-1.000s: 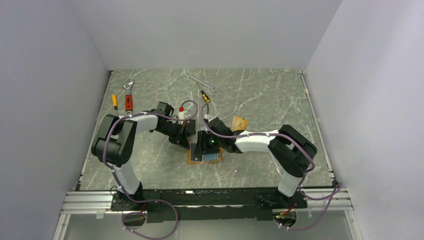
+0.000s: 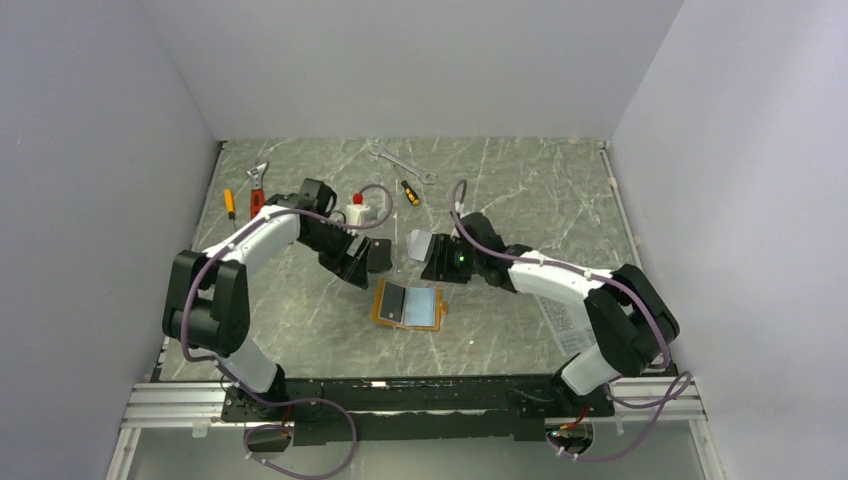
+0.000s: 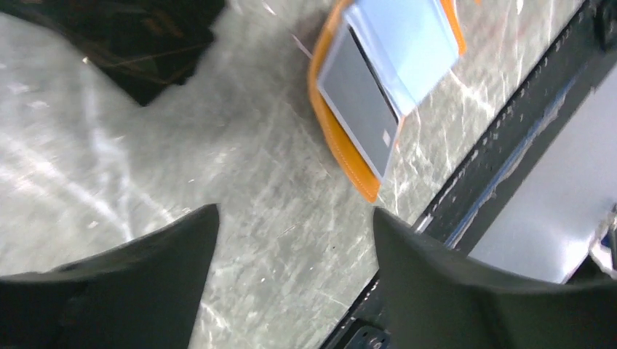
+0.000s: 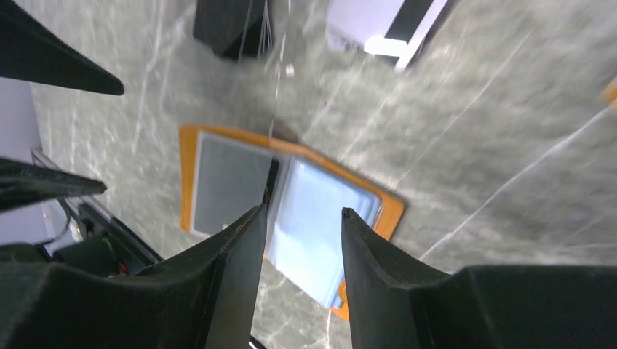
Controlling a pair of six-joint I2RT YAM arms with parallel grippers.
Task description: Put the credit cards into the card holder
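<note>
The open card holder (image 2: 437, 326) lies on the table with an orange-tan border, a grey card-like panel (image 4: 233, 174) on its left half and a pale blue one (image 4: 320, 218) on its right. My right gripper is behind the holder and to its right, fingers apart; the holder shows through the gap. To the holder's left, my left gripper is open over bare table. A white card with a black stripe (image 4: 364, 22) lies beyond the holder, partly out of frame in the right wrist view. A flat black item (image 2: 380, 255) rests behind the holder.
Several tools lie at the back, among them a wrench (image 2: 405, 165), a yellow-black screwdriver (image 2: 411, 193) and a red-handled adjustable wrench (image 2: 257, 190). A see-through item (image 2: 565, 322) is at the right. The table in front of the holder is clear.
Both grippers have drawn apart from over the holder, the left one leftward, the right one right and back. More of the holder and the white card are now uncovered.
</note>
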